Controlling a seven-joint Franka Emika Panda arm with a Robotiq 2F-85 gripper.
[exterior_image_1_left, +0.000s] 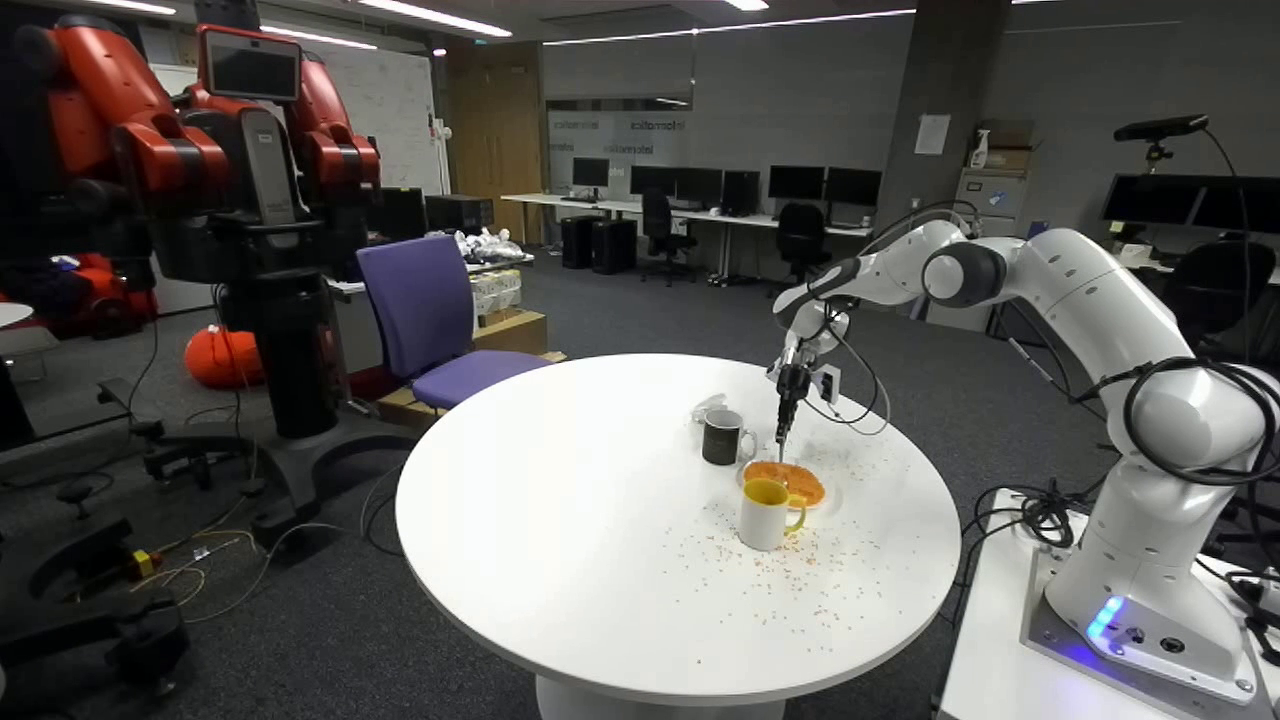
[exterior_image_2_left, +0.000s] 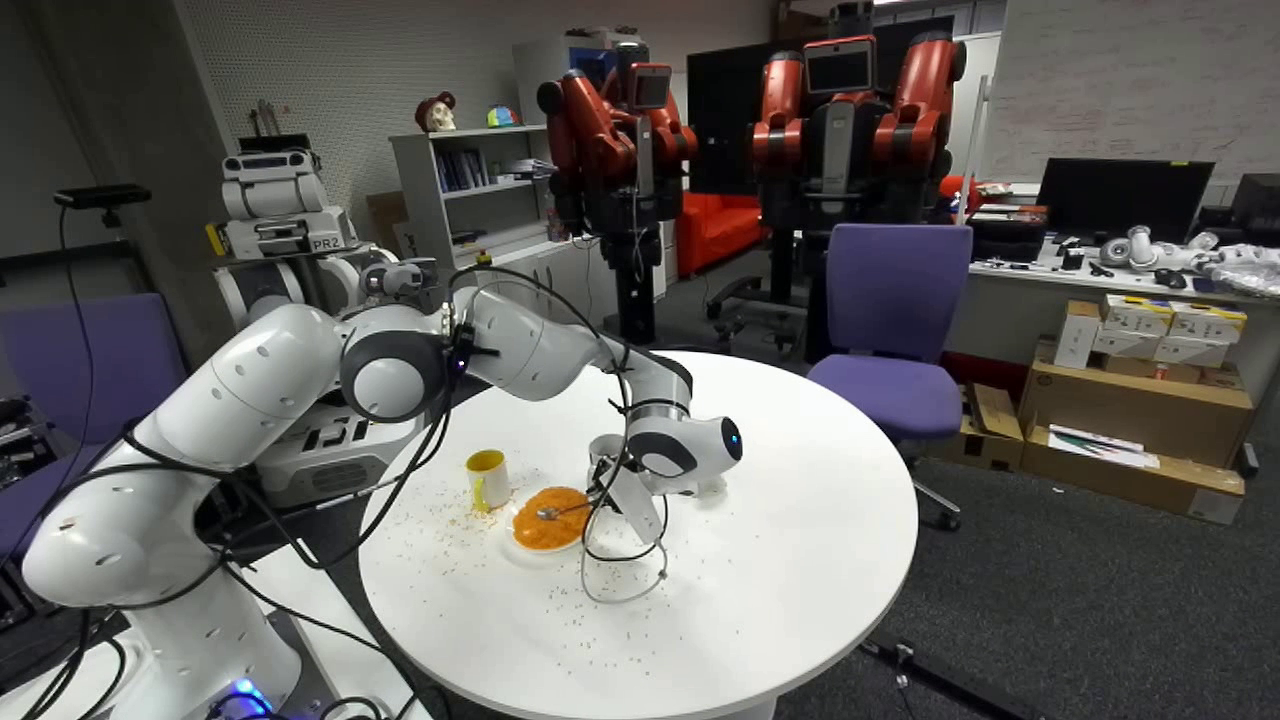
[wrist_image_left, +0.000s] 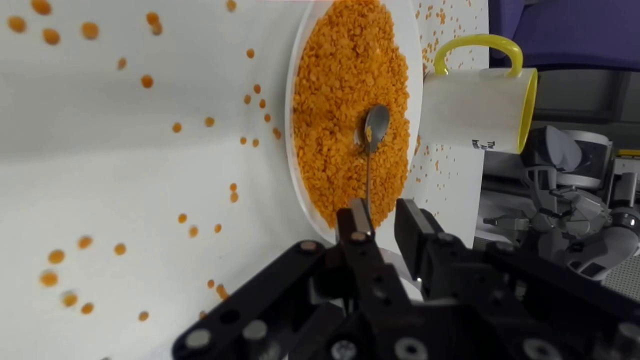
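Observation:
A spoon (wrist_image_left: 376, 125) rests with its bowl on the orange lentils (wrist_image_left: 342, 78) heaped on a white plate (wrist_image_left: 292, 141). Its thin handle runs back to my gripper, whose fingers (wrist_image_left: 357, 219) stand apart in the wrist view. The handle lies close beside the left finger there, with a gap to the right one; its far end is hidden. Exterior view 1 has the gripper pointing down at the plate's back edge. A white mug with a yellow inside and handle (wrist_image_left: 474, 108) stands just past the plate.
A dark mug (exterior_image_1_left: 720, 439) stands near the gripper, with a clear crumpled item (exterior_image_1_left: 710, 406) behind it. Loose lentils are scattered around the plate. The left part of the round table (exterior_image_1_left: 528, 504) is bare.

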